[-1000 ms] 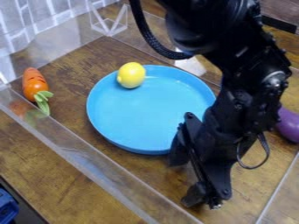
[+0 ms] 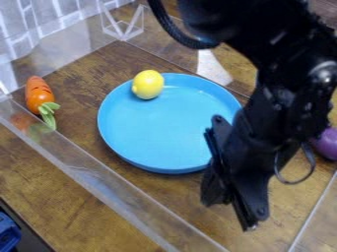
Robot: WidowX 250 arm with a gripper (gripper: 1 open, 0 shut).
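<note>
My black gripper (image 2: 231, 187) hangs low over the wooden floor at the front right of the blue plate (image 2: 165, 128). It is shut, with nothing visible between its fingers. A yellow lemon-like object (image 2: 148, 85) sits at the back left of the plate. An orange carrot (image 2: 39, 94) with a green top lies to the plate's left. A purple object (image 2: 324, 143), likely an eggplant, is partly hidden behind the arm at the right.
Clear plastic walls (image 2: 93, 182) border the wooden area. A blue item (image 2: 7, 236) sits at the bottom left outside them. The arm covers much of the upper right.
The arm and gripper have risen from lower down near the floor in front of the plate. The plate, lemon and carrot look unmoved.
</note>
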